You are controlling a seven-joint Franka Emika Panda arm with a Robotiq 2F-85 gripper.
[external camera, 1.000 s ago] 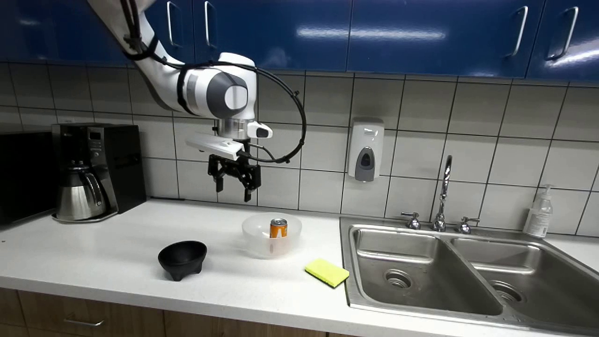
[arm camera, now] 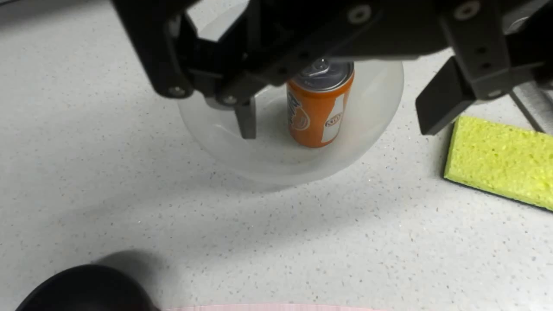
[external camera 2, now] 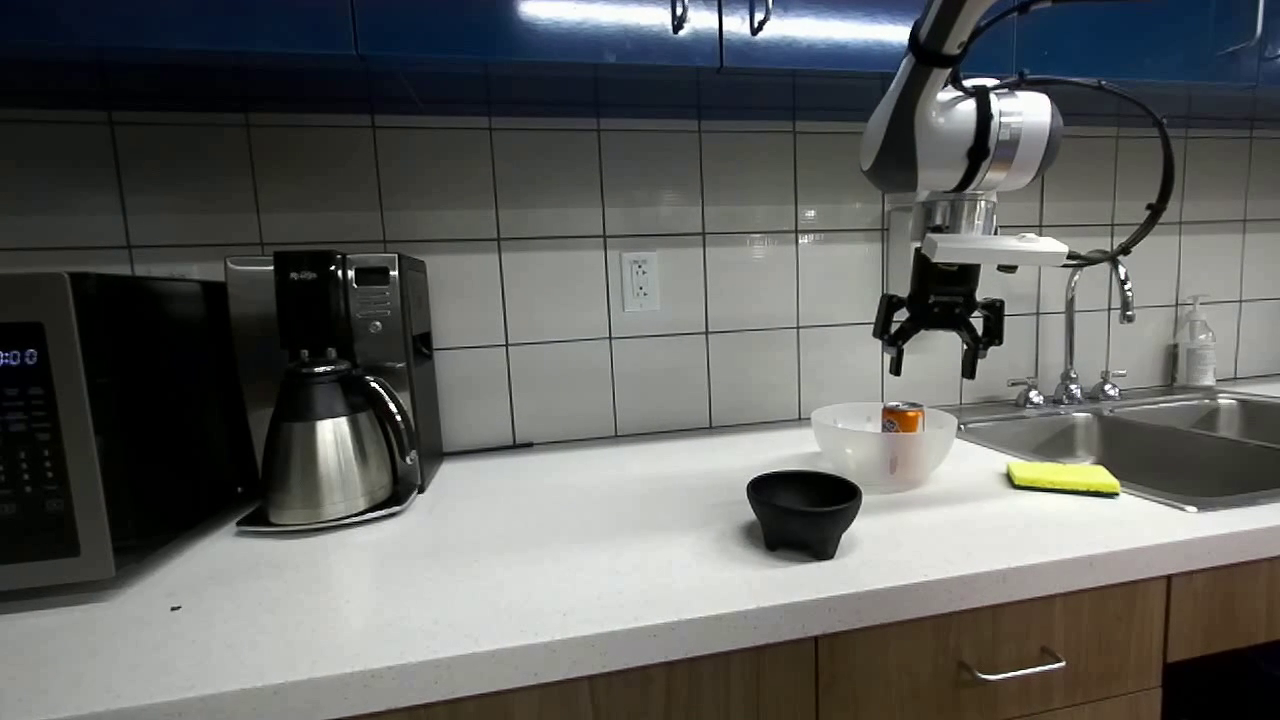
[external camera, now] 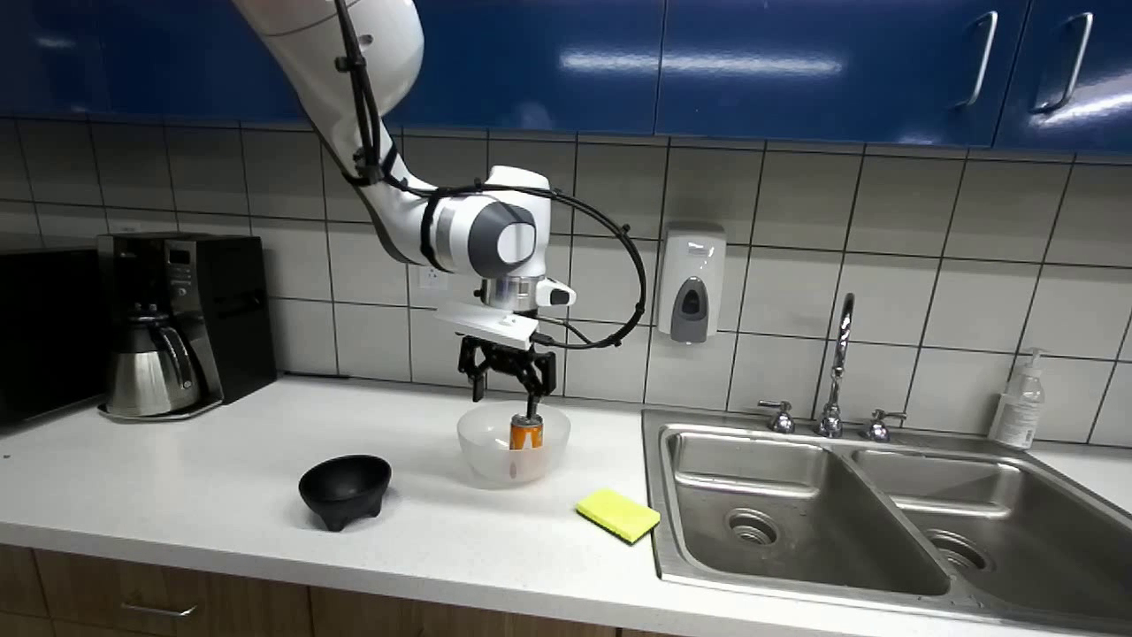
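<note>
An orange soda can (external camera: pixel 525 433) stands upright inside a translucent white bowl (external camera: pixel 488 456) on the counter. The wrist view shows the can (arm camera: pixel 316 116) between and below my spread fingers, with the bowl (arm camera: pixel 228 150) around it. My gripper (external camera 2: pixel 933 364) hangs open above the bowl, its fingertips higher than the can's top in exterior view 2, with nothing held. In exterior view 1, one finger of the gripper (external camera: pixel 506 398) overlaps the can's top; contact cannot be told from that angle.
A black footed bowl (external camera 2: pixel 804 510) sits front-left of the white bowl. To the right lie a yellow sponge (external camera: pixel 618 515) and the double sink (external camera: pixel 666 510). A coffee maker (external camera: pixel 239 313) stands far left. The counter between is clear.
Over the last second my arm has moved right and down, from up and left of the white bowl to just above it. Can and bowl have not moved.
</note>
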